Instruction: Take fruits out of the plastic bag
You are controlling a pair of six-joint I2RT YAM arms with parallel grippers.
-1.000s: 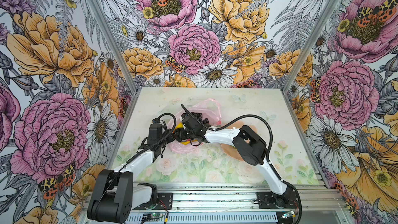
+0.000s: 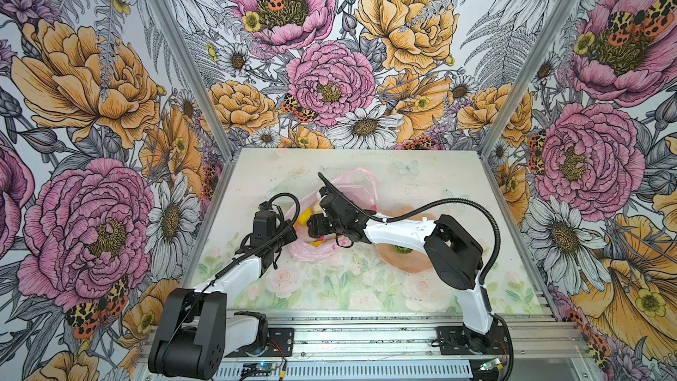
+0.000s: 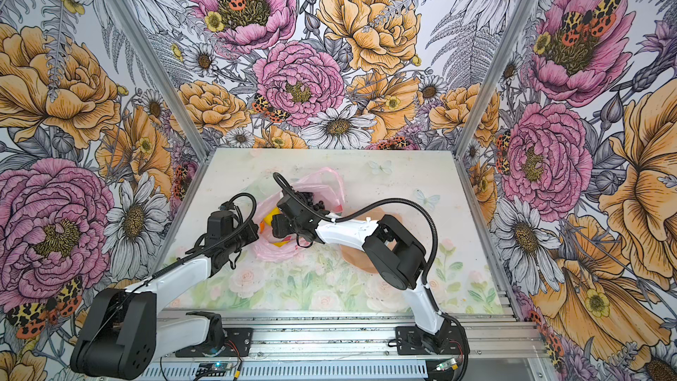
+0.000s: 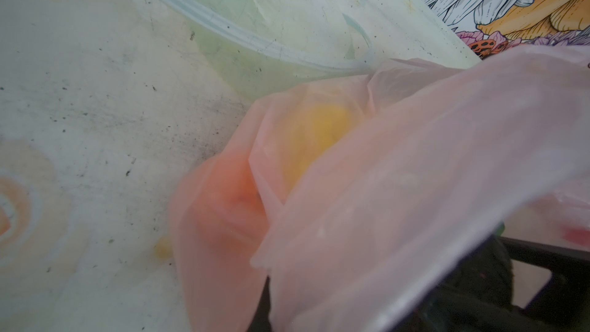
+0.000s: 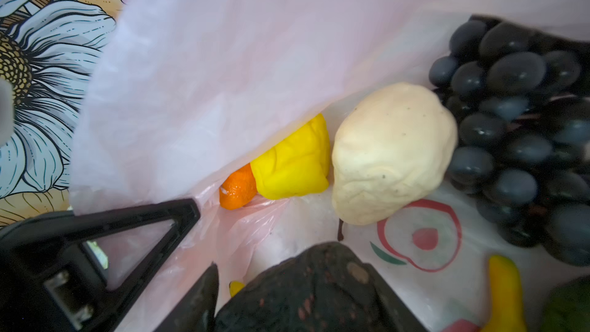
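A pink translucent plastic bag (image 2: 363,185) lies open on the table, its mouth spread. My left gripper (image 2: 294,228) is shut at the bag's left edge with the film lifted at its fingertips; in the left wrist view the bag hides most of it. My right gripper (image 2: 314,226) reaches into the bag mouth. Between its fingers sits a dark bumpy fruit, like an avocado (image 5: 307,298); whether they grip it is unclear. Inside the bag I see dark grapes (image 5: 513,129), a pale round fruit (image 5: 393,150), a yellow fruit (image 5: 295,160) and an orange one (image 5: 237,188).
A yellow banana-like tip (image 5: 505,292) and a green fruit (image 5: 568,307) show at the lower right of the right wrist view. A brown round board (image 2: 405,259) lies beneath the right arm. Free tabletop (image 2: 451,176) extends to the right and back.
My right gripper has shifted slightly right, and its arm has changed pose with the elbow swung further right. The grapes are now hidden behind it from the top left. My left arm looks unmoved.
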